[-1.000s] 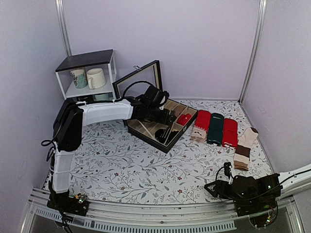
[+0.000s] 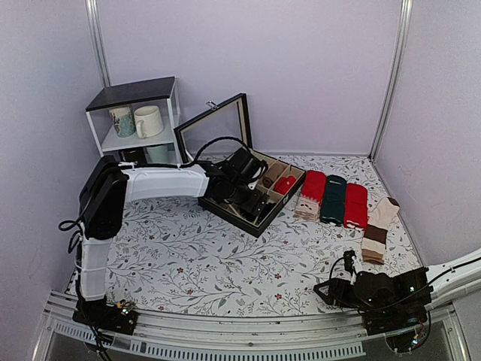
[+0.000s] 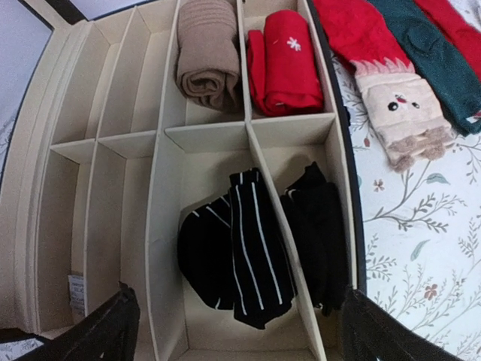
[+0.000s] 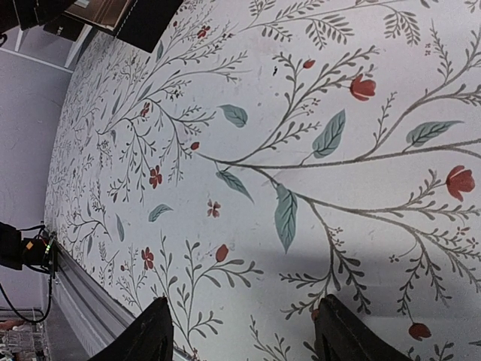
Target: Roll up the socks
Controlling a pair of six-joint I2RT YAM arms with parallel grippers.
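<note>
In the left wrist view, black socks with white stripes (image 3: 259, 248) lie bunched in one compartment of the divided box (image 3: 167, 248). Another black sock bundle (image 3: 319, 241) sits in the narrower compartment to the right. A rolled brown sock (image 3: 209, 56) and a rolled red sock (image 3: 291, 64) fill the two compartments beyond. Over the black socks hangs my left gripper, open, its fingers wide apart with nothing between them. My right gripper is open and empty above bare cloth at the table's front right.
Flat socks lie right of the box: red (image 2: 310, 197), green (image 2: 333, 199), red (image 2: 355, 206), and brown-and-cream (image 2: 380, 229). The box's glass lid (image 2: 242, 120) stands raised. A shelf with mugs (image 2: 135, 90) is at back left. The front middle of the table is clear.
My left gripper has shifted forward over the box, toward its front compartments, and now covers more of the black socks. The right arm has barely moved.
</note>
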